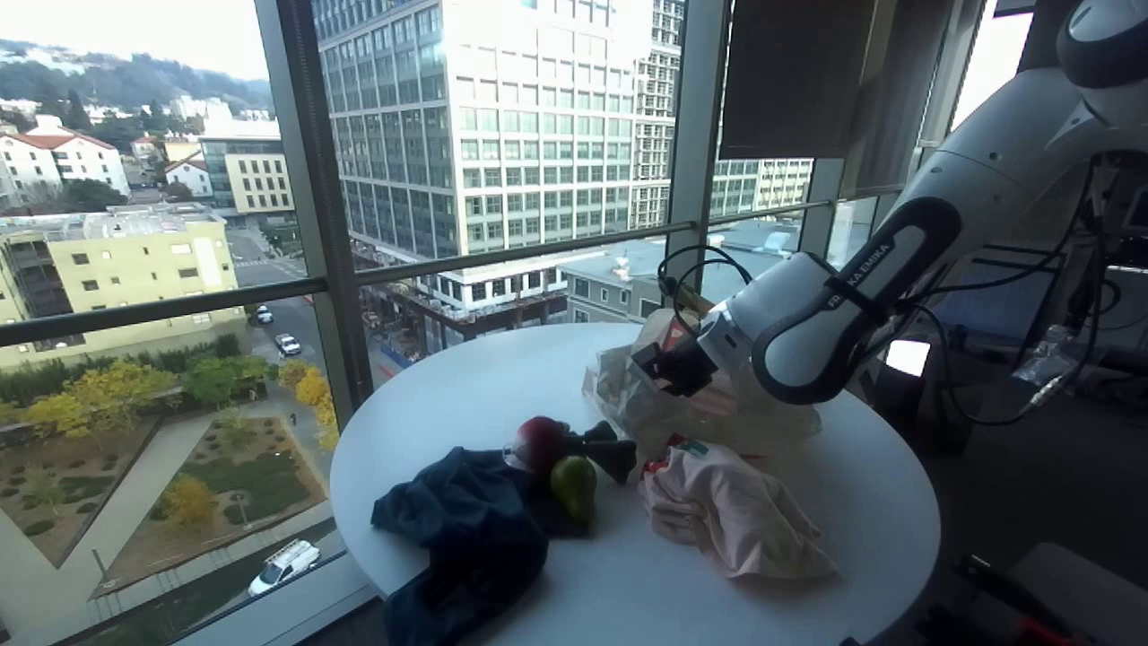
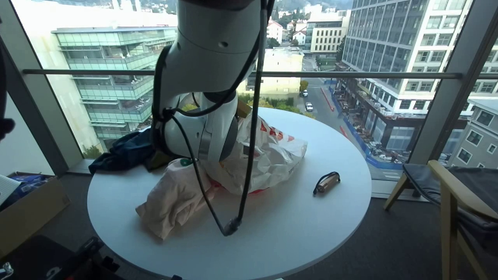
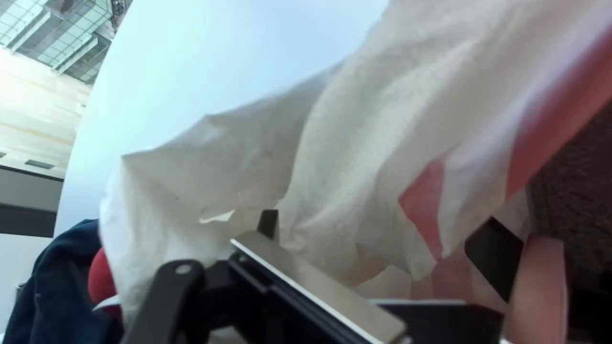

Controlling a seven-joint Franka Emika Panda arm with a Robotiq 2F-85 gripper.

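Observation:
A crumpled white plastic bag with red print lies on the round white table, partly behind the arm. In the wrist view, folds of the white bag fill the space in front of my gripper. Its fingers stand wide apart, with loose bag film behind and between them but no grip visible. In exterior view 1 the gripper is at the upper part of the bag, tilted to the left. The bag's contents cannot be made out.
A pink cloth lies in front of the bag. To its left are a red fruit, a green pear and a dark blue cloth. A small brown object with a black cord sits near the edge.

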